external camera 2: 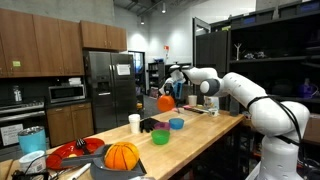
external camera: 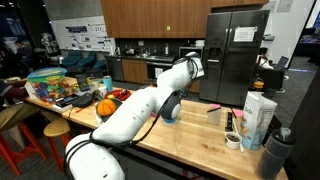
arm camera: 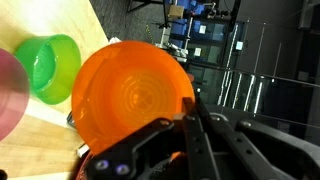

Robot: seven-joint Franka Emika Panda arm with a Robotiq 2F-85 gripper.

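Observation:
An orange bowl [arm camera: 125,95] fills the middle of the wrist view, its open side toward the camera. My gripper is shut on its rim at the right side. In exterior view 2 the orange bowl [external camera 2: 166,103] hangs tilted in the air below my gripper [external camera 2: 170,91], above the counter. Beneath it stand a green bowl [external camera 2: 160,138], a pink bowl [external camera 2: 162,126] and a blue bowl [external camera 2: 176,124]. The wrist view also has the green bowl [arm camera: 45,65] and part of the pink bowl [arm camera: 8,95] at left. The arm hides the orange bowl in exterior view 1.
An orange ball-like object [external camera 2: 122,157] lies near a grey tray, with a red pan [external camera 2: 75,149] behind it. Toward the counter's other end are a small white bowl [external camera: 233,140], a bag [external camera: 258,118] and a dark canister [external camera: 275,153]. Between lie a small clear stand, a dark remote-like item and pink notes.

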